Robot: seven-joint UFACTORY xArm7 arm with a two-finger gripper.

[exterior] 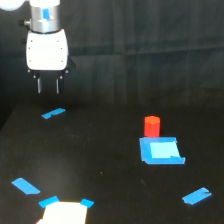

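Observation:
My gripper (48, 87) hangs at the upper left, its two thin fingers pointing down and standing apart. Nothing shows between them, so it is open. Well to the right, a small red block (152, 126) stands at the back edge of a pale square (164, 150) bordered with blue tape. Whether the block rests on the tape or just behind it, I cannot tell. A wide gap separates the gripper from the block.
Blue tape strips (25, 186) mark several spots on the dark table (110, 160). At the bottom edge, a pale cream object (65, 213) is partly cut off. The table's middle is clear, with a dark curtain (140, 50) behind.

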